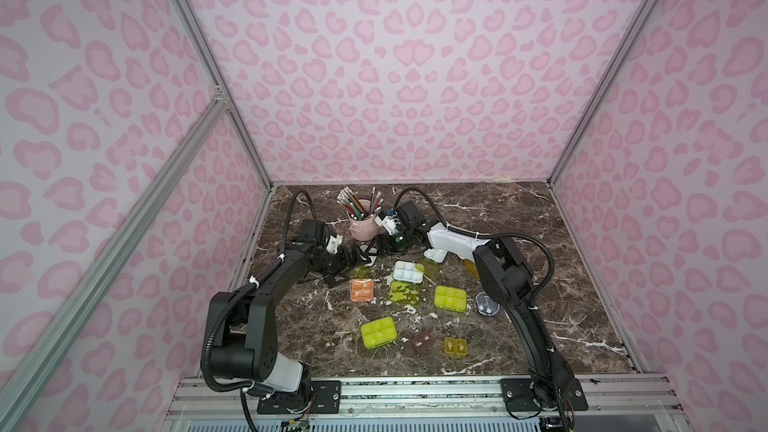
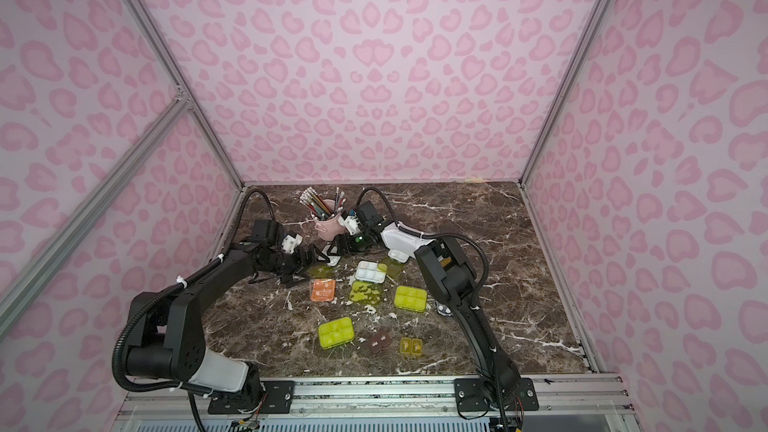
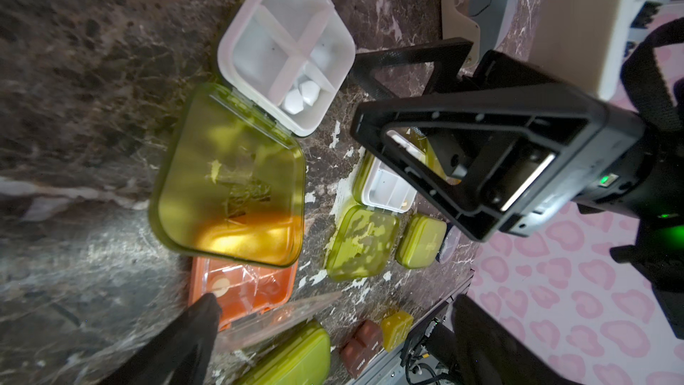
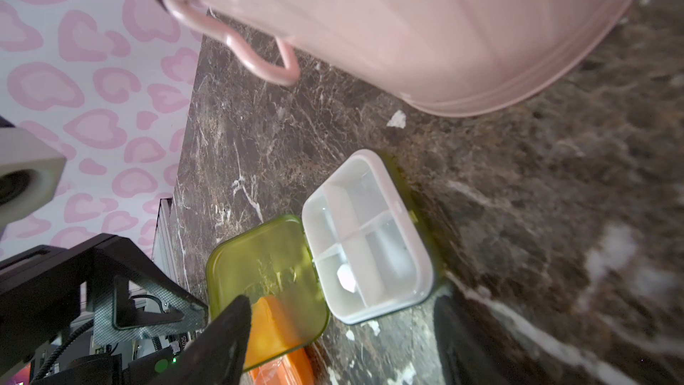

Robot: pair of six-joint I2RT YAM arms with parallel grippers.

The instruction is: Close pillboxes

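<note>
An open olive pillbox [image 3: 226, 174] with a white four-compartment tray [image 4: 370, 256] and tablets lies in front of the pencil cup, its lid folded out. My grippers face each other over it: the left gripper [image 1: 352, 254] from the left, the right gripper [image 1: 379, 245] from the right. In their wrist views both sets of fingers stand apart, with the pillbox beyond them and nothing held. Other pillboxes include an orange one [image 1: 361, 290], an open white-and-olive one [image 1: 408, 272] and closed-looking lime ones [image 1: 450, 298] [image 2: 336, 333].
The pink pencil cup [image 4: 441, 42] stands close behind the grippers. A brown box [image 1: 422, 341], a small yellow box [image 1: 455, 346] and a round container [image 1: 487, 304] lie toward the front and right. The back-right counter [image 1: 520, 208] is clear.
</note>
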